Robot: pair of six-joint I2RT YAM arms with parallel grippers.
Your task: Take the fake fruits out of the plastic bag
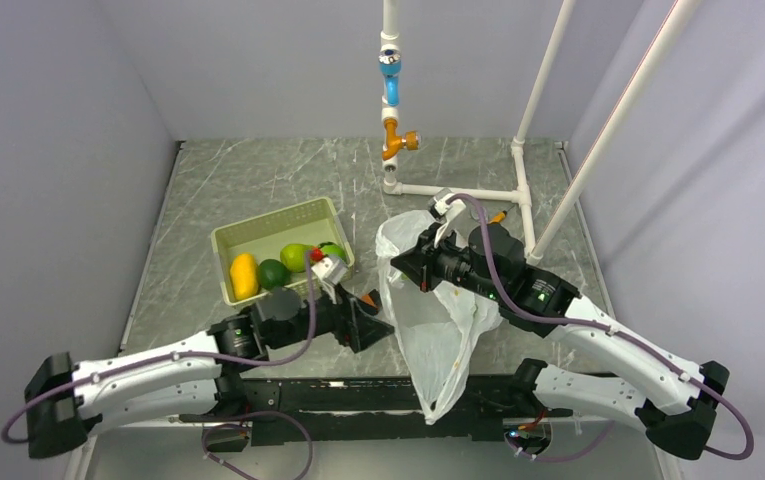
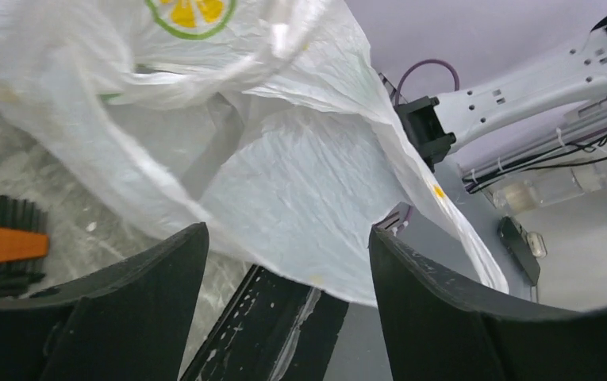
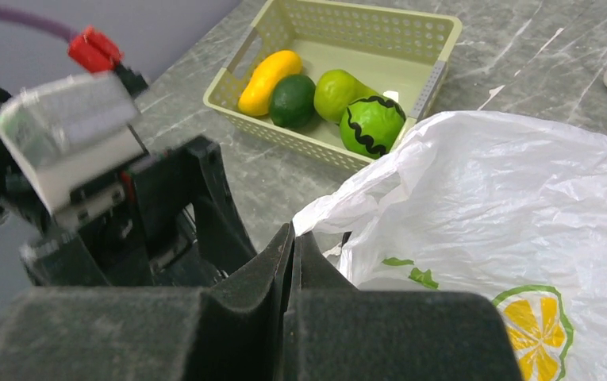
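Observation:
The white plastic bag point(image 1: 428, 350) lies crumpled at the middle right, draped over the front edge. My right gripper point(image 1: 398, 268) is shut at its upper left rim, with bag film point(image 3: 347, 202) at its fingertips. My left gripper point(image 1: 373, 330) is low beside the bag's left side, fingers parted, nothing seen between them; in the left wrist view the bag's loose opening point(image 2: 300, 182) spreads ahead of it. The green basket point(image 1: 258, 220) holds a yellow mango point(image 3: 268, 79), an avocado point(image 3: 290, 103), a pear point(image 3: 336, 91) and a striped watermelon point(image 3: 371, 127).
An orange-and-black brush point(image 2: 2, 242) lies between basket and bag, partly behind the left arm in the top view. White pipes point(image 1: 458, 192) with blue and orange valves stand at the back and right. The counter's back left is clear.

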